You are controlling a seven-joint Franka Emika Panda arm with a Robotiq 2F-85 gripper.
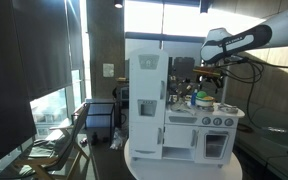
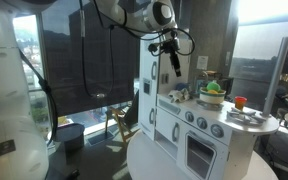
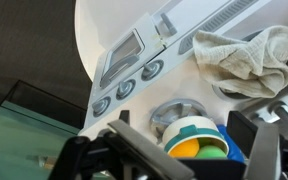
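My gripper is open above the toy stove, its dark fingers [image 3: 263, 150] spread apart with nothing visibly held. Beneath it in the wrist view is a white pot [image 3: 189, 126] with a teal rim, holding an orange thing [image 3: 185, 149] and a green thing [image 3: 212, 153]. The fingers partly cover the pot. In exterior view 2, the gripper [image 2: 176, 66] hangs clear above the counter, and the pot [image 2: 212, 99] stands on top. A crumpled pale cloth [image 3: 246, 62] lies farther along the counter.
A tall white toy fridge [image 1: 146, 100] adjoins the stove. An orange cup [image 2: 240, 102] and a silvery tray [image 2: 247, 119] are near the counter's end. Stove knobs [image 3: 126, 88] line the front. Cables hang off the arm.
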